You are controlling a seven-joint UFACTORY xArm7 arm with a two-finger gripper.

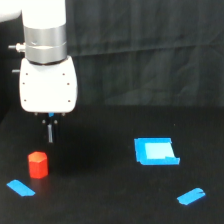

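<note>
The white robot arm hangs at the upper left of the camera view, with its gripper (50, 128) pointing down above and slightly right of a red block (38, 169). The fingers are small and dark, so whether they are open or shut cannot be made out. The red block sits on the dark table, apart from the gripper.
A blue square with a white centre (157, 151) lies at middle right on the table. Blue tape strips lie at the lower left (21, 188) and lower right (191, 196). The middle of the table is clear.
</note>
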